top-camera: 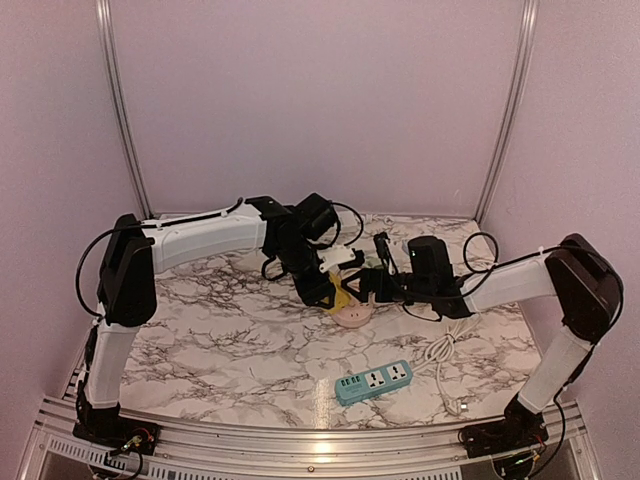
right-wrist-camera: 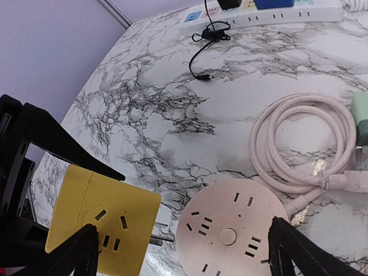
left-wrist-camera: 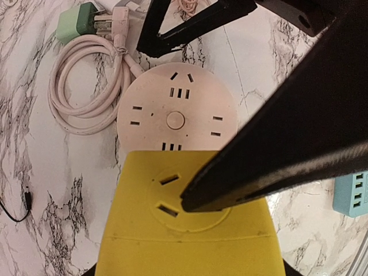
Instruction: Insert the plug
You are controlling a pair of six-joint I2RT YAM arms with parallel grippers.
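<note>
A yellow plug [right-wrist-camera: 103, 215] is clamped in my left gripper [top-camera: 328, 286], which is shut on it. Its metal prongs [right-wrist-camera: 158, 234] stick out of its far side towards the round pink socket [right-wrist-camera: 221, 215], which lies flat on the table. The slots that show on the socket are empty; whether the prongs touch its edge, I cannot tell. My right gripper stands open over the socket, with nothing held. In the left wrist view, one right finger [left-wrist-camera: 276, 138] crosses in front of the yellow plug [left-wrist-camera: 190, 241], hiding part of its face.
A pink cable coil [left-wrist-camera: 86, 86] and a green adapter [left-wrist-camera: 76, 24] lie beside the socket. The teal power strip [top-camera: 373, 382] sits near the front edge, its white cord to the right. A white strip [right-wrist-camera: 259, 16] stands at the back. The table's left front is clear.
</note>
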